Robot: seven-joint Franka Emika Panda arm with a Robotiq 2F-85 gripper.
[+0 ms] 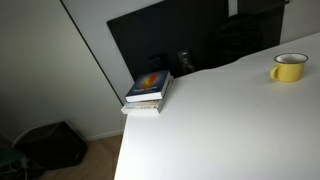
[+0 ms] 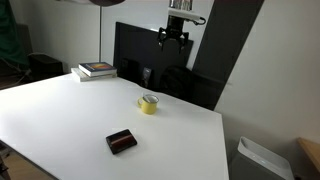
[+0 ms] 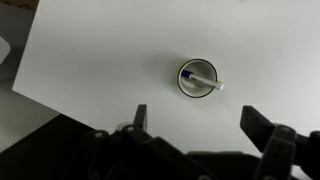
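A yellow cup point(image 1: 288, 68) with a white inside and dark rim stands upright on the white table. From above, the wrist view looks into the same cup point(image 3: 197, 77), where a white marker with a blue end point(image 3: 203, 79) lies across the opening. My gripper is open, its two dark fingers wide apart at the bottom of the wrist view, with nothing between them. In exterior view 2 the gripper point(image 2: 174, 40) hangs high above the table, beyond and to the right of the cup point(image 2: 148, 104).
Two stacked books point(image 1: 147, 92) lie at the table's corner. A black object point(image 2: 121, 141) sits near the front of the table point(image 2: 60, 125). A white bin point(image 2: 262, 160) stands off the right side. Much of the tabletop is bare.
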